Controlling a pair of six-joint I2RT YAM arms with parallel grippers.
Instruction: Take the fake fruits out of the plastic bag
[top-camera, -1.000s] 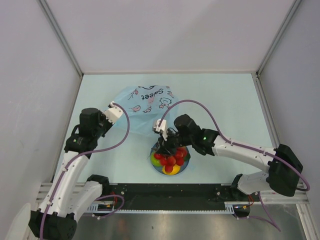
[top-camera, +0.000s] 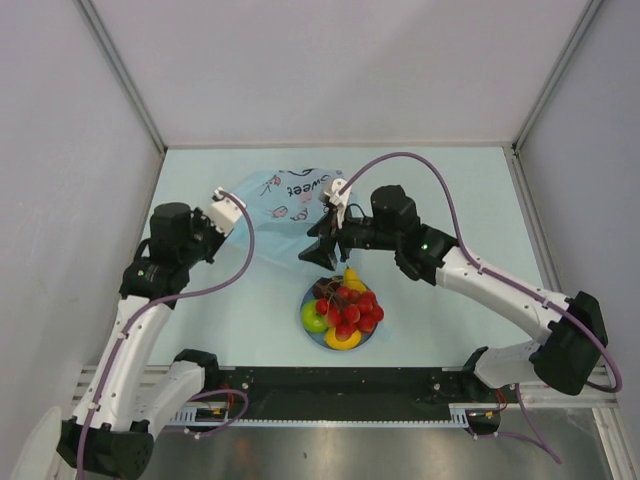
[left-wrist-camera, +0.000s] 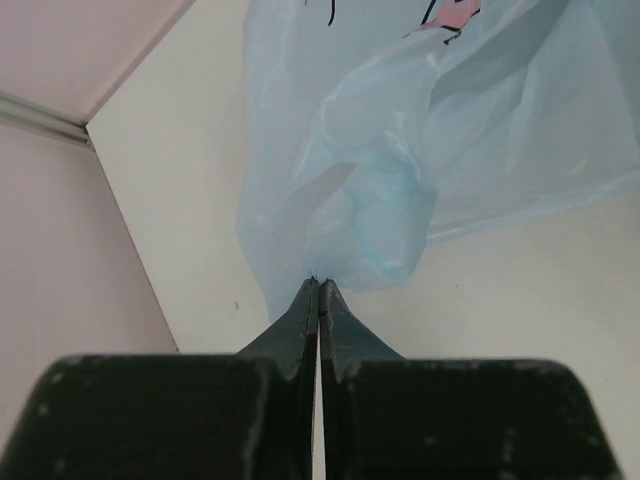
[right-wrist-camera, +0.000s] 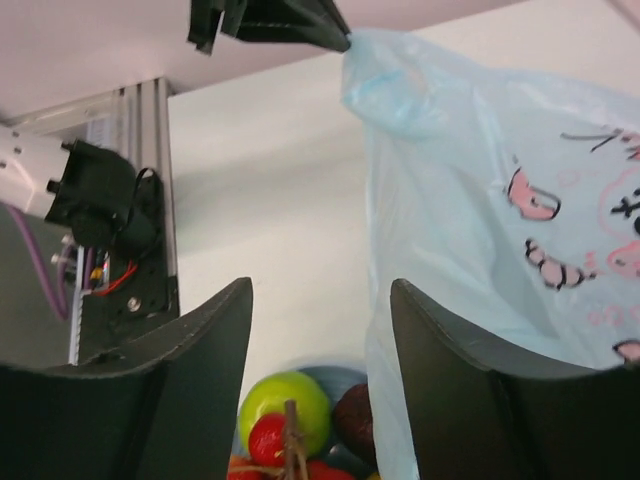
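Observation:
The plastic bag (top-camera: 285, 215) with printed drawings lies at the back of the table. My left gripper is shut at a bunched part of the bag (left-wrist-camera: 360, 210) at its left end; whether film is between the tips cannot be told. My right gripper stands part open above a bowl (top-camera: 311, 332) of fake fruit, with the bag's edge hanging behind its fingers. The bowl holds a red bunch (top-camera: 350, 312), a green fruit (right-wrist-camera: 300, 398), a dark fruit (right-wrist-camera: 354, 420) and yellow fruits (top-camera: 342, 338).
The white table (top-camera: 450, 200) is clear to the right and at the lower left, apart from the arms. Walls stand at the back and both sides.
My right gripper has risen from the fruit bowl toward the back, opening and uncovering more of the fruit. The left arm has shifted slightly up and left with the bag's corner.

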